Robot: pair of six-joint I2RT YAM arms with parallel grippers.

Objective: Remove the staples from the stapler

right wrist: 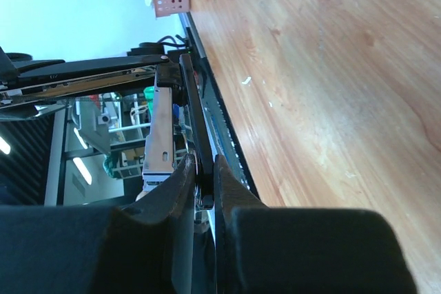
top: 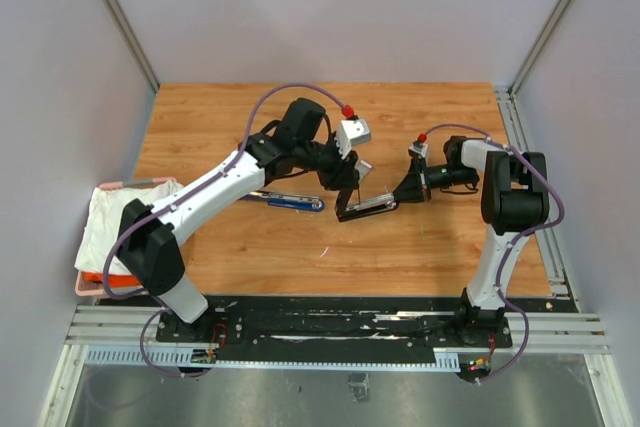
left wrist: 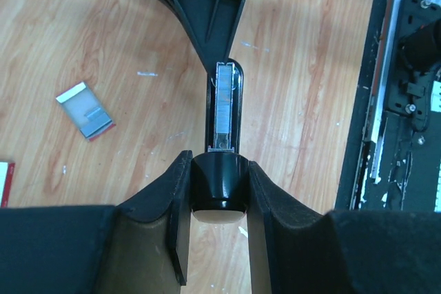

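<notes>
A black stapler [top: 368, 209] is held between my two grippers, above or on the table. My right gripper [top: 402, 199] is shut on its right end. In the right wrist view, the dark base [right wrist: 196, 118] runs up from between the fingers, with the silvery magazine [right wrist: 160, 132] beside it. The upper arm [right wrist: 83, 80] stands swung away, showing a thin metal rod or spring. My left gripper is shut on the black rounded end of that upper arm. Beyond it, a grey metal strip [left wrist: 224, 101] lies along the stapler; whether it is staples is hard to tell.
A small grey-and-white box [left wrist: 86, 109] lies behind the stapler. Farther left is a blue tool [top: 290, 200], partly under my left arm. A pink basket [top: 97, 287] with white cloth stands at the left. The front of the table is mostly clear, with small scraps.
</notes>
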